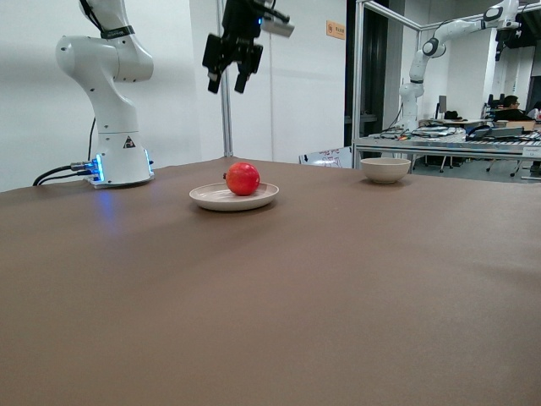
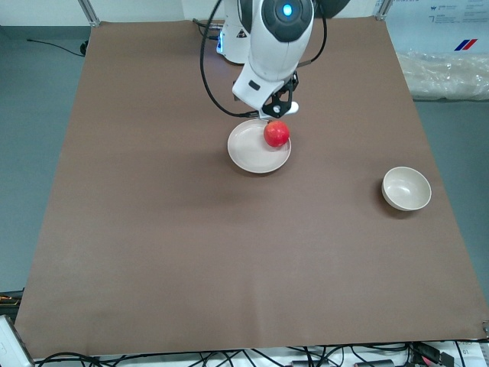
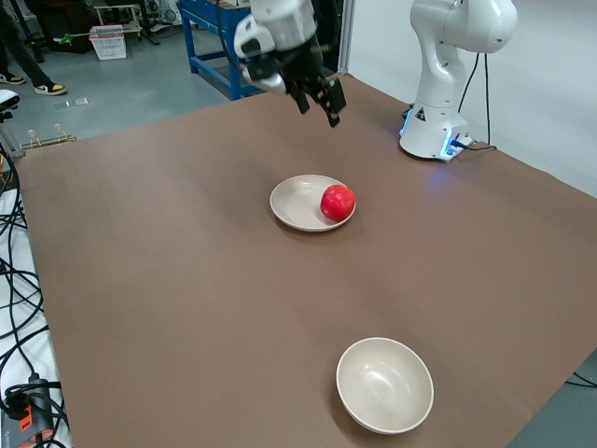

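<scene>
A red apple point(image 2: 276, 134) rests on a white plate point(image 2: 247, 154), toward the plate's right in the left view. My gripper point(image 1: 227, 80) hangs in the air above the plate and apple, touching neither; in the top view its two black fingers stand apart with nothing between them, and in the right view point(image 3: 315, 108) it is also clear of the apple. A white bowl point(image 2: 406, 183) stands empty to the right of the plate in the left view and nearer the camera in the right view.
The brown table point(image 2: 229, 252) is otherwise clear. My arm's base point(image 3: 429, 131) stands at the table's edge, with cables beside it. Bundles of cables and boxes lie along the edge outside the table.
</scene>
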